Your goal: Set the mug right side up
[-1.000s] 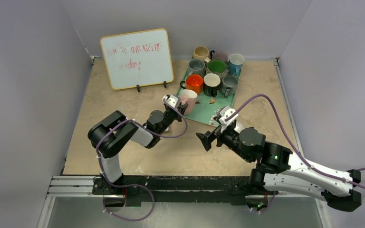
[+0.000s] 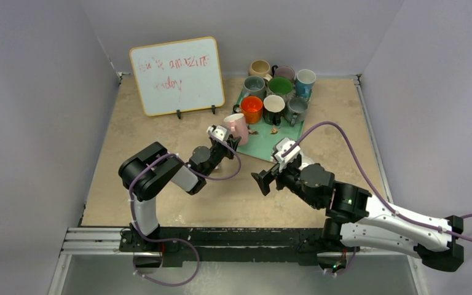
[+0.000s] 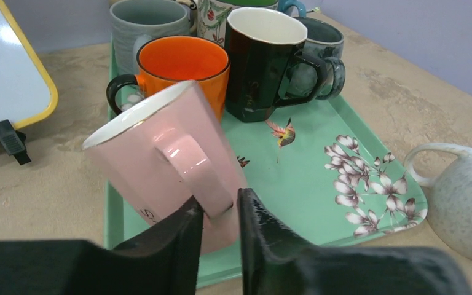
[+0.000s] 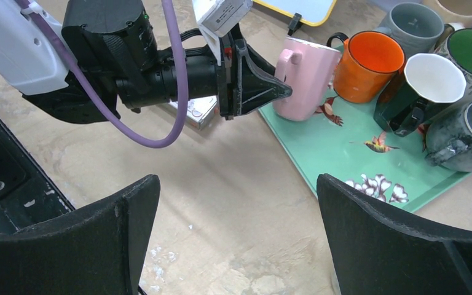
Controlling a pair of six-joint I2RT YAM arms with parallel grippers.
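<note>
The pink mug (image 3: 160, 160) stands mouth up but tilted at the front left edge of the green tray, leaning to the left in the left wrist view. Its handle (image 3: 190, 166) faces my left gripper, whose fingers are parted. The handle's lower end shows at the gap between the fingertips; whether they touch it cannot be made out. Well away to the right, my right gripper (image 2: 261, 183) is open over bare table, with nothing between its fingers.
Close behind the pink mug are an orange mug (image 3: 184, 61) and a black mug (image 3: 261, 74), with several more mugs further back. A speckled pot-like piece (image 3: 461, 203) sits right of the tray. The whiteboard (image 2: 177, 77) stands back left.
The pink mug has tipped to the left, its mouth shifting left while its base stays near the same spot. My left gripper has barely moved; the right arm has drifted slightly left.
</note>
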